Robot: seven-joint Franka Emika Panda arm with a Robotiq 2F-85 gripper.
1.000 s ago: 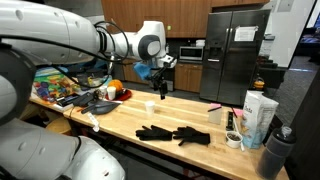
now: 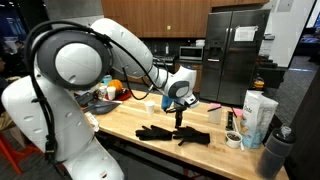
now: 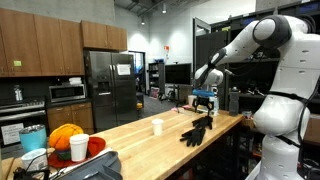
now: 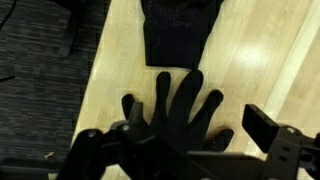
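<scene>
Two black gloves lie flat and apart on the wooden table. In exterior view 1, one glove point(image 2: 153, 133) is left of the fingertips and the other glove point(image 2: 193, 136) is to the right. My gripper point(image 2: 179, 122) points down over the table. Below me in the wrist view, one glove point(image 4: 185, 115) has its fingers spread toward the cuff of the other glove point(image 4: 178, 30), which runs off the top edge. The gripper stands open with its fingers wide apart, above the spread glove and with nothing held.
A white cup point(image 2: 150, 106) stands behind the gloves. At the right are a dark canister point(image 2: 275, 152), a bag point(image 2: 256, 120) and a small container point(image 2: 233, 139). A red tray point(image 3: 75, 153) with a round orange object and a white cup sits at the table's far end.
The arm has come down and to the right, from high above the table to low over the gloves. The gloves have not moved.
</scene>
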